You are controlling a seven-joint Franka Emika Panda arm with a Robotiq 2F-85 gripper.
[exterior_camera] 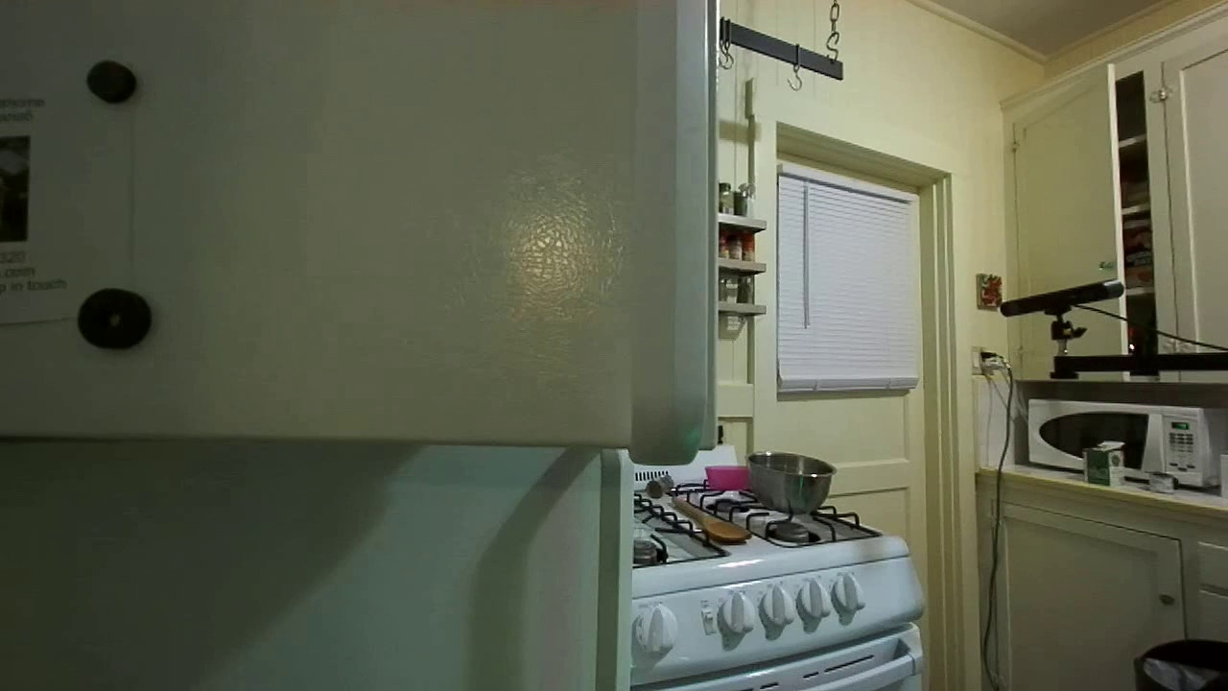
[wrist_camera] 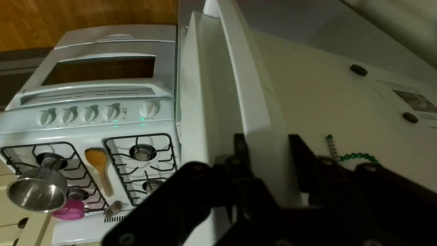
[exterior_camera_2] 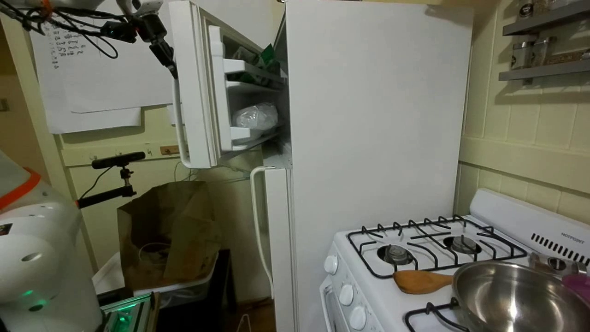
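The freezer door (exterior_camera_2: pixel 193 110) at the top of the white fridge stands ajar, its inner shelves showing in exterior view 2. My gripper (exterior_camera_2: pixel 174 74) is shut on the upper part of the door's white handle (exterior_camera_2: pixel 177 121). In the wrist view that handle (wrist_camera: pixel 245 73) runs between the fingers, one on either side of it, with the gripper around it. From exterior view 1 only the front face of the freezer door (exterior_camera: pixel 380 230) shows; the gripper is out of that view.
Below, the lower fridge door (exterior_camera_2: pixel 277 238) is shut. The stove (exterior_camera_2: pixel 365 260) beside the fridge holds a metal bowl (exterior_camera_2: pixel 514 299) and a wooden spoon (exterior_camera_2: pixel 417 281). A paper bag (exterior_camera_2: pixel 182 232) stands beneath the open door. Inside the door lies a plastic bag (exterior_camera_2: pixel 257 116).
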